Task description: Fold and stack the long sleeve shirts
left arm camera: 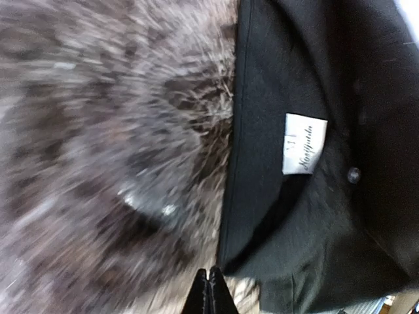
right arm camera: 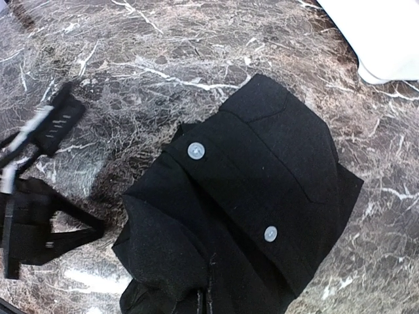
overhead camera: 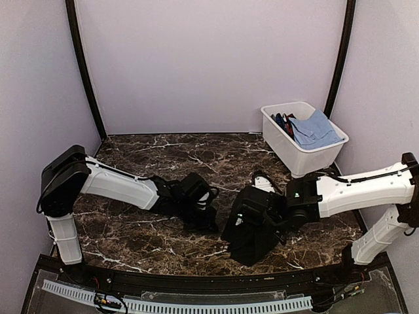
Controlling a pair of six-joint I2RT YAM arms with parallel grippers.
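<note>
The black long sleeve shirt point(overhead camera: 250, 250) lies folded and bunched on the marble table in front of the right arm. Its white collar label point(left arm camera: 304, 144) shows in the left wrist view, and two pale buttons appear in the right wrist view. My left gripper is shut with bare table between it and me, its tips just left of the shirt's lower corner and no cloth between them. At the bottom of the right wrist view my right gripper is shut on a bunched part of the shirt, which partly hides its tips.
At the back right stands a white bin point(overhead camera: 298, 147) holding a light blue garment point(overhead camera: 315, 131) and other dark clothes. The left and back parts of the marble table point(overhead camera: 170, 147) are otherwise clear. Both arms are close together near the front middle.
</note>
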